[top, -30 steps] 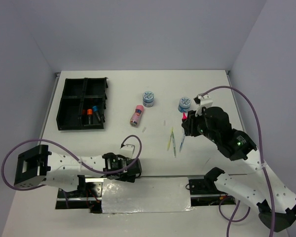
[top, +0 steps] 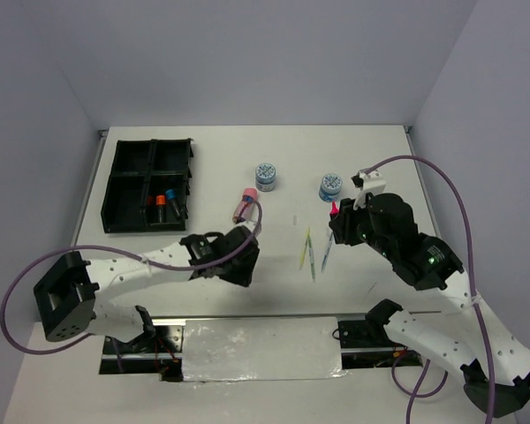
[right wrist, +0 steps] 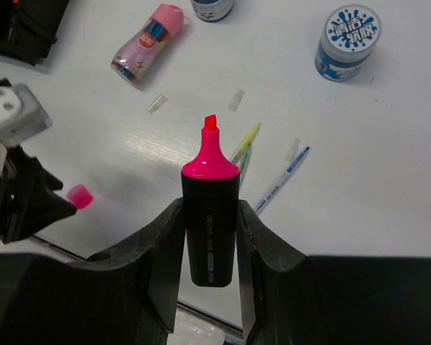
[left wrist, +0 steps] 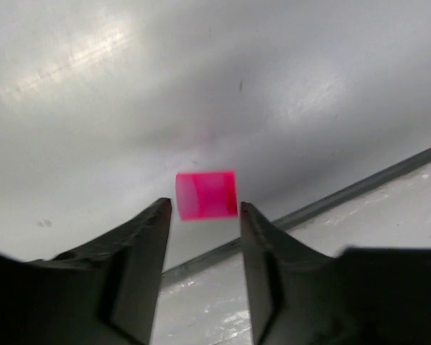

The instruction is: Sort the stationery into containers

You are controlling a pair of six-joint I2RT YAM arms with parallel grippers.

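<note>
A pink highlighter with a black body stands tip up, uncapped, in my right gripper, which is shut on it above the table. Its pink cap is between the fingertips of my left gripper, shut on it. In the right wrist view, the left gripper with the cap is off to the left, apart from the highlighter. An orange-capped marker and a blue-capped one are in the black compartment tray at the left. Yellow, green and blue pens lie mid-table.
Two round jars with blue-patterned lids, one behind the middle and one farther right, stand on the table. A pink-lidded bottle lies between tray and pens. Small clear strips are scattered nearby. The back right corner of the table is clear.
My left gripper has lifted away from the table's front edge and moved back toward the middle, now overlapping the pink-lidded bottle in the top view. The right gripper has shifted slightly right.
</note>
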